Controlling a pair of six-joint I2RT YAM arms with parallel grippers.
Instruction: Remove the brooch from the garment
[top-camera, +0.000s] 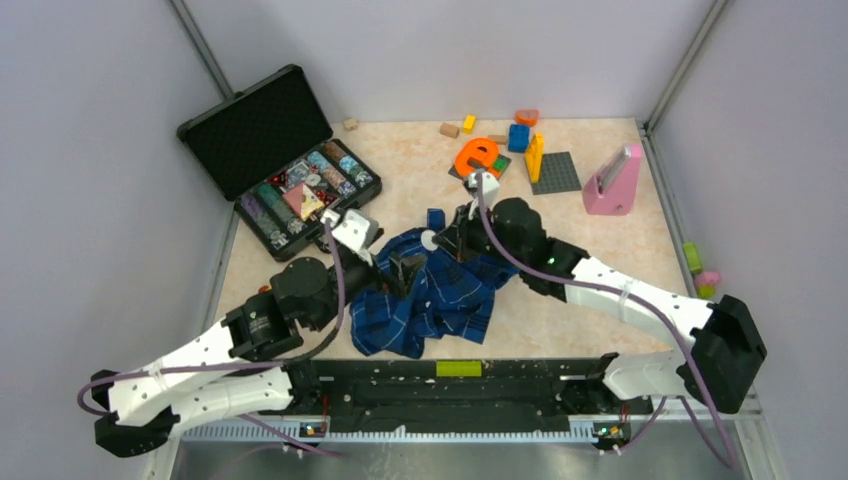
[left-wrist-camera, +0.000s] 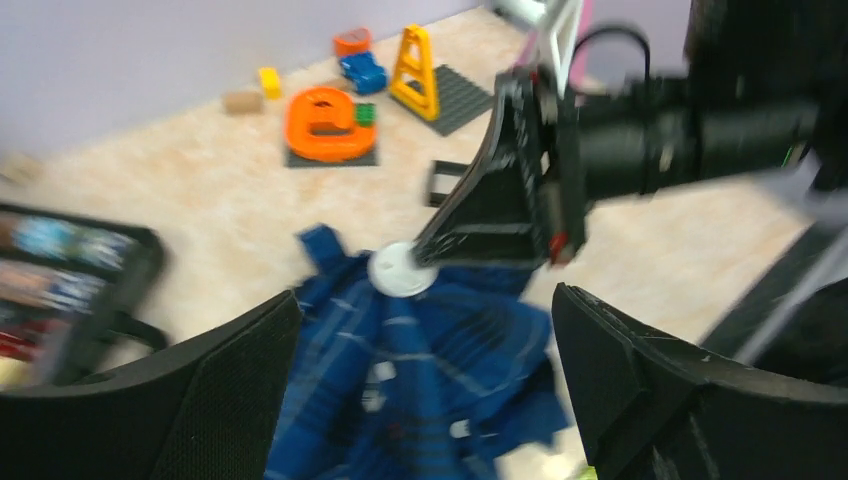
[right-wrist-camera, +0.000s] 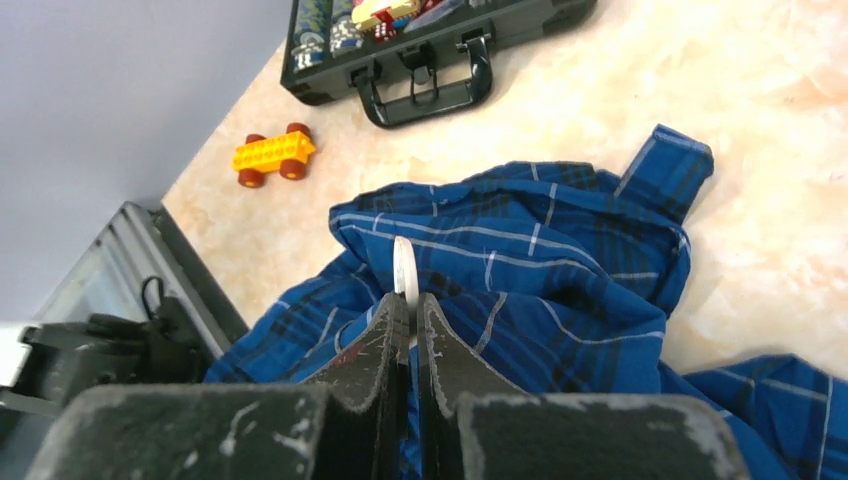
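Observation:
A round white disc, the brooch, is pinched at the tips of my right gripper, which is shut on it; the right wrist view shows it edge-on. It appears just above the dark blue plaid garment (right-wrist-camera: 560, 270), which lies crumpled on the table. Whether any part of the brooch still touches the cloth cannot be told. My left gripper (top-camera: 408, 270) is open over the garment, left of and nearer the front than the brooch. In the left wrist view its fingers (left-wrist-camera: 225, 375) stand wide apart with nothing gripped.
An open black case (top-camera: 310, 195) of chips sits at the back left, its handle toward the garment. A yellow toy car (right-wrist-camera: 275, 155) stands left of the cloth. Toys, including an orange ring (top-camera: 477, 157), and a pink stand (top-camera: 613, 183) occupy the back right. On the table to the back right of the garment is a small black square frame, partly hidden by my right gripper.

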